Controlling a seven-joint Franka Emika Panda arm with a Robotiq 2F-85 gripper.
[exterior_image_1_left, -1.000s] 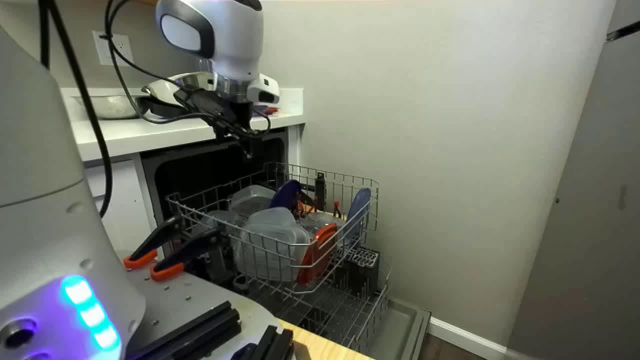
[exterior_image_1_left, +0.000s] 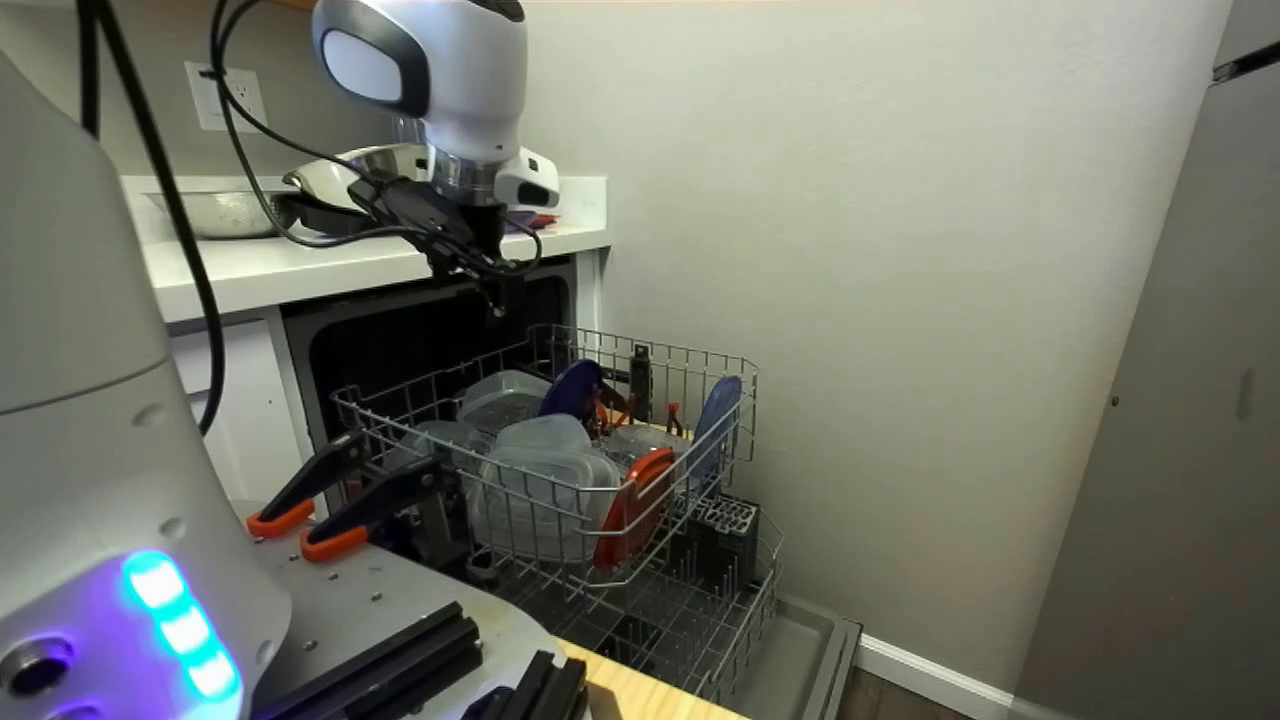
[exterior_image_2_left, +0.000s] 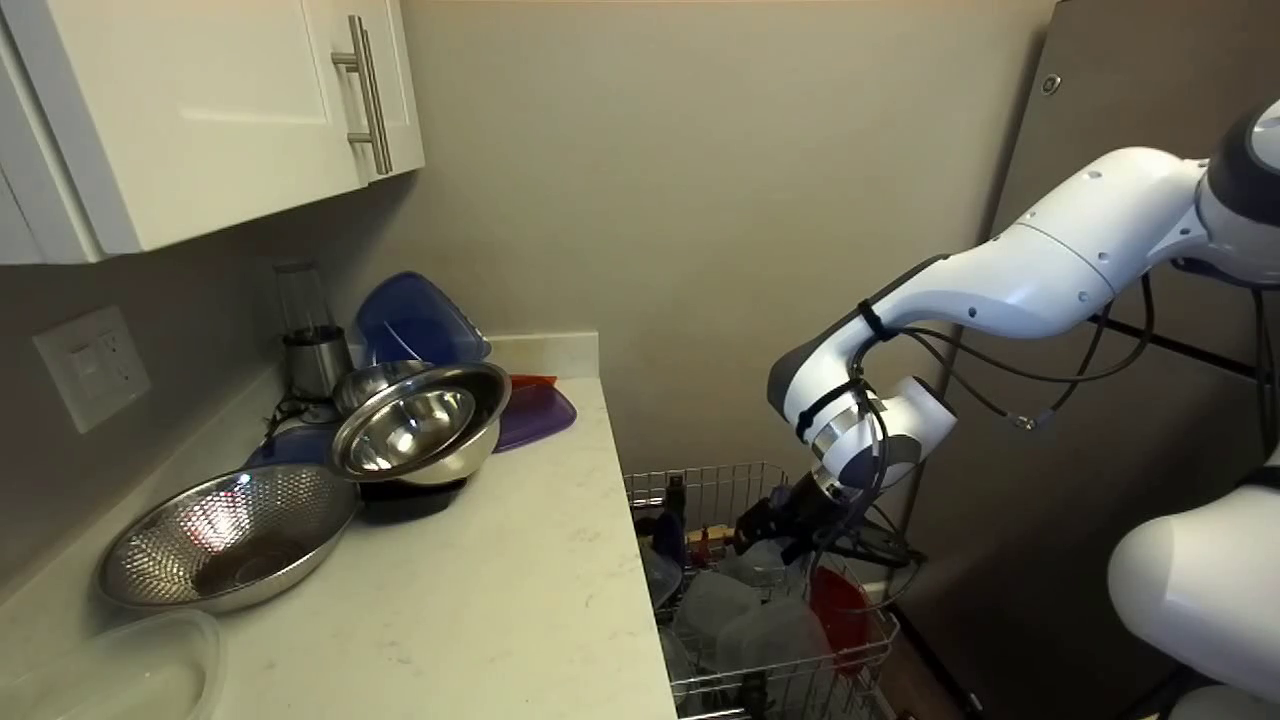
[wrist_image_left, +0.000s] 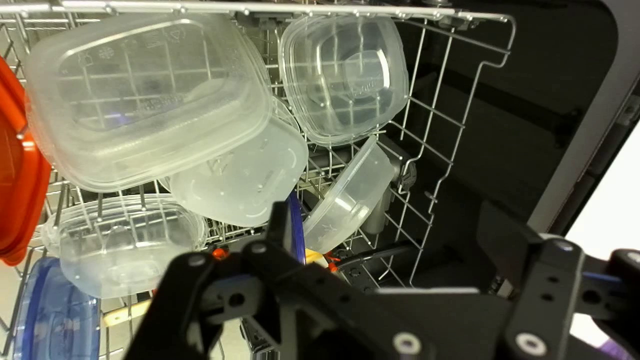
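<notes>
My gripper is open, its two dark fingers spread wide, nothing held between them. In exterior view 1 the gripper (exterior_image_1_left: 489, 294) hangs above the dishwasher's upper rack (exterior_image_1_left: 552, 478), clear of the dishes. Below it in the wrist view lie a large clear container (wrist_image_left: 150, 102), a square clear container (wrist_image_left: 345, 78) and a tilted clear container (wrist_image_left: 351, 198). A frosted piece (wrist_image_left: 246, 174) sits between them. The dark blue lid (exterior_image_1_left: 573, 390) stands upright, mostly hidden by a finger in the wrist view. At the rack's near side leans a red lid (exterior_image_1_left: 633, 510).
A blue container (wrist_image_left: 57, 312) stands right beside the red lid, at the same end of the rack. On the white counter (exterior_image_2_left: 540, 576), beside the rack, are a colander (exterior_image_2_left: 228, 540), steel bowls (exterior_image_2_left: 414, 432) and a purple lid (exterior_image_2_left: 536, 416). Much of the counter's front is bare.
</notes>
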